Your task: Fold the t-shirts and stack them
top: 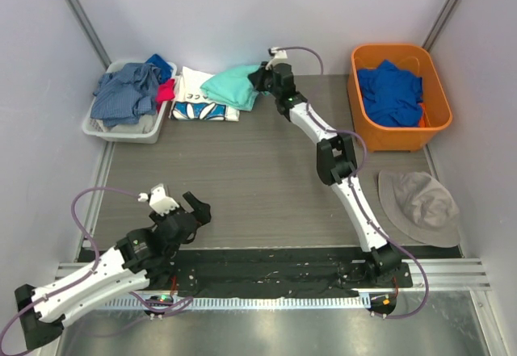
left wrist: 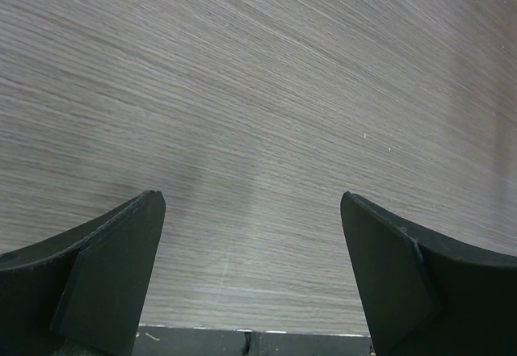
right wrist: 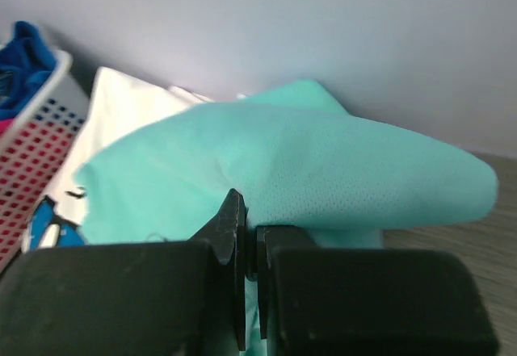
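Note:
My right gripper (top: 260,78) is shut on the edge of a folded teal t-shirt (top: 233,88) at the back of the table. In the right wrist view the teal cloth (right wrist: 266,158) bunches up between the fingertips and billows over to the right. Its left part lies over a folded white shirt with a blue print (top: 200,112), whose front edge stays uncovered. Near the table's front left, my left gripper (top: 199,205) stands open. Only bare table shows between its fingers in the left wrist view.
A white basket (top: 133,136) heaped with clothes stands close left of the white shirt. At the back right is an orange bin (top: 394,136) with a blue garment (top: 390,94). A grey hat (top: 418,207) lies at the right edge. Mid-table is clear.

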